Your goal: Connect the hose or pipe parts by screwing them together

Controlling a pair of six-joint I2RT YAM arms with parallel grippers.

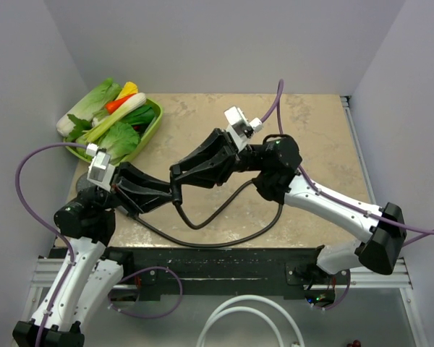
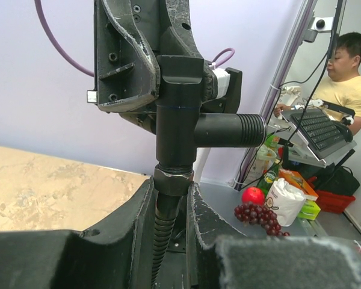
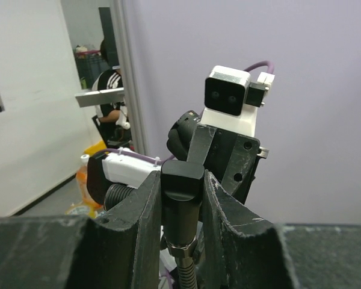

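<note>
A black hose connector with a threaded side outlet stands upright between my grippers, joined by a metal nut to the ribbed black hose. My left gripper is closed round the hose end just below the nut. My right gripper grips the top of the connector, also seen in its own wrist view. In the top view the hose hangs from the grippers and loops over the beige counter.
A green basket of vegetables sits at the back left. The counter's back middle is clear. Grey walls border three sides; white tubing lies beyond the front edge.
</note>
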